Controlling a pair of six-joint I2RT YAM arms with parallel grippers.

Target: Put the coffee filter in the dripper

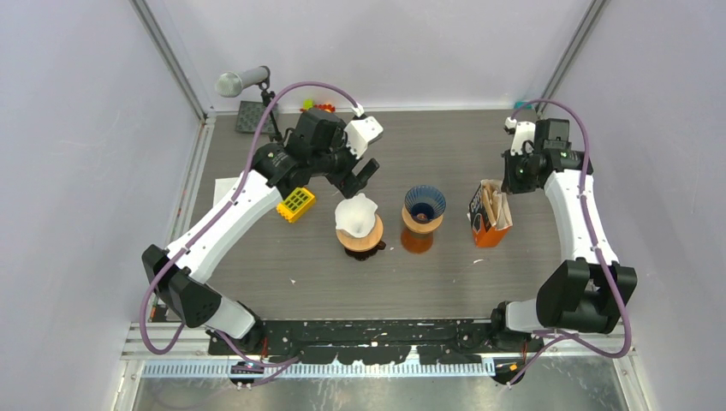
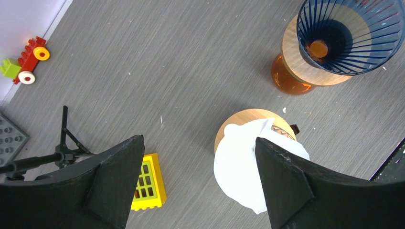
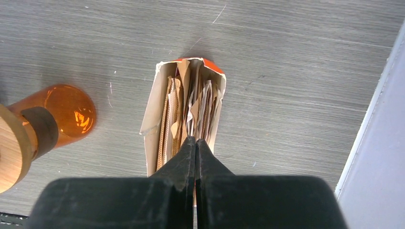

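Note:
A white paper filter (image 1: 356,216) lies on a wooden-topped vessel (image 1: 360,241), left of the blue ribbed dripper (image 1: 425,202), which sits on an amber carafe with a wooden collar (image 1: 418,235). My left gripper is open above the filter, nothing between its fingers. My right gripper is shut, with nothing visible between its fingers, over the box of paper filters (image 1: 488,214); in the right wrist view its tips overlap the lower part of the box.
A yellow brick block (image 1: 295,204) lies left of the filter. A microphone on a stand (image 1: 244,81), a grey plate (image 1: 250,116) and small toy bricks stand at the back left. The middle back of the table is clear.

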